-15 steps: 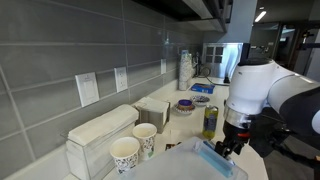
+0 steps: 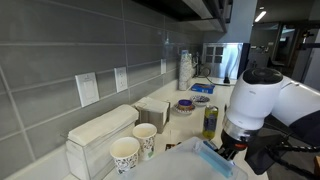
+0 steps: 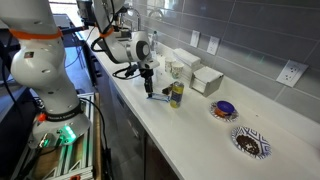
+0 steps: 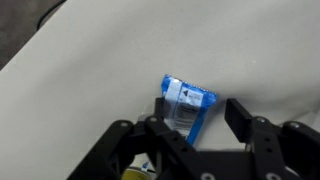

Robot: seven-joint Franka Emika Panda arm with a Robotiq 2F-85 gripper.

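A narrow blue and white packet (image 4: 188, 105) lies on the pale counter in the wrist view. It also shows as a blue strip (image 2: 216, 159) in exterior view 1 and as a small blue item (image 3: 158, 97) in exterior view 2. My gripper is open above it, its fingertips on either side of the packet. A strip of counter shows between the packet and the right finger; whether the left one touches it, I cannot tell. The packet's lower end is partly hidden by the gripper.
A yellow-labelled jar (image 3: 176, 94) stands close beside the packet. Paper cups (image 2: 125, 153), a long white box (image 2: 103, 138) and a smaller box (image 3: 207, 80) line the wall. Bowls (image 3: 222, 110) and a patterned plate (image 3: 250, 142) sit farther along; much of the counter is bare.
The white arm has tilted in exterior view 1, with the dark cap on its top now showing more. The blue packet appears unmoved.
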